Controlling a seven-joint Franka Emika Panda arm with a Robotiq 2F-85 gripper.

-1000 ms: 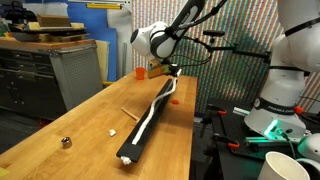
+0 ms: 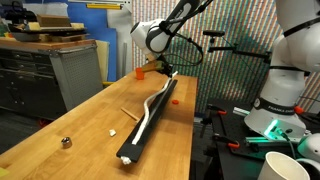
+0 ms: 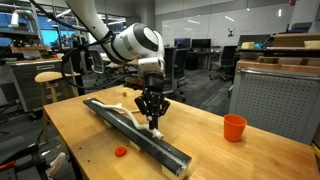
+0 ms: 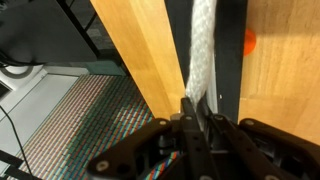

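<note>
A long black channel-like board (image 2: 131, 151) lies lengthwise on the wooden table. Along it runs a white flexible strip (image 2: 150, 105), which looks like a band or cord. My gripper (image 3: 154, 127) is low over the board, towards its near end in the second exterior view, shut on the strip. In the wrist view the white strip (image 4: 203, 45) comes down from the top edge to the dark fingertips of my gripper, with the black board (image 4: 229, 70) beneath. Whether the strip sits in the board at the fingers cannot be made out.
An orange-red cup (image 3: 234, 128) stands on the table, well clear of the board. A flat red disc (image 3: 121, 152) lies close beside the board. A small metal object (image 2: 66, 142) rests on the otherwise open left part of the table. Another robot arm (image 2: 275, 105) stands at right.
The arm has shifted slightly to the left in the first exterior view, its gripper staying near the board's far end there. The strip's far part has moved slightly with it.
</note>
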